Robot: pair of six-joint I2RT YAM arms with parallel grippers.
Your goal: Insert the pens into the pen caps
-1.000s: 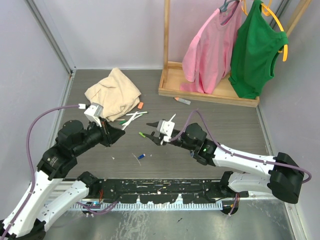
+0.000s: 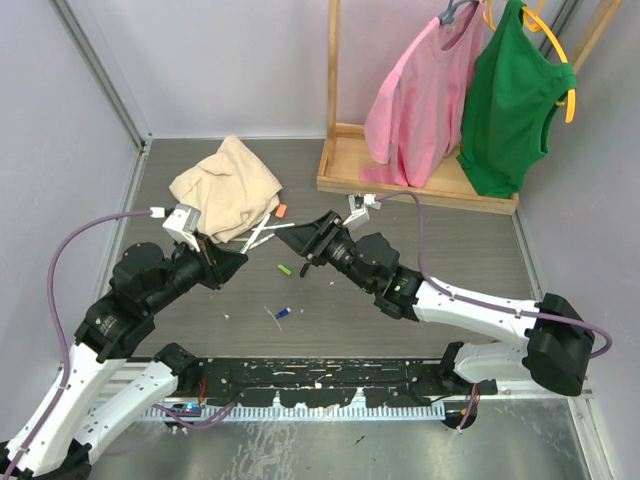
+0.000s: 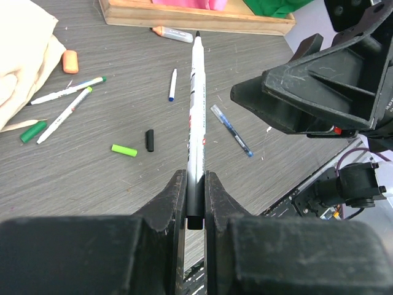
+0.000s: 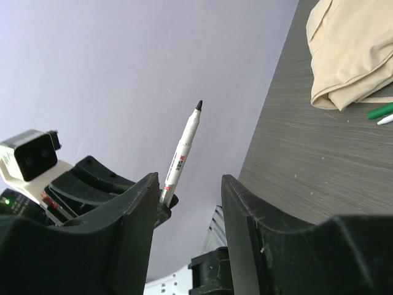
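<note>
My left gripper is shut on the rear part of a white pen (image 3: 196, 110), whose bare black tip points away from the fingers. In the right wrist view the same pen (image 4: 180, 153) rises beside my right gripper, which is open and empty between its fingers. From above, the right gripper (image 2: 297, 243) hangs over the table just right of the left gripper (image 2: 238, 262). On the table lie a short black cap (image 3: 150, 140), a light green cap (image 3: 124, 150) and a dark green cap (image 3: 33, 131).
Two pens, one light green-tipped (image 3: 64, 115) and one green-tipped (image 3: 69, 90), lie near the beige cloth (image 2: 228, 185). Also loose are an orange eraser (image 3: 70, 61), a blue-ended pen (image 3: 231, 130) and a fat marker (image 3: 172, 34) by the wooden rack (image 2: 420, 197).
The right arm has swung left and up, its gripper turning from downward-facing towards the left gripper. It now covers the fat marker in the top view. The left arm stays almost still with its pen.
</note>
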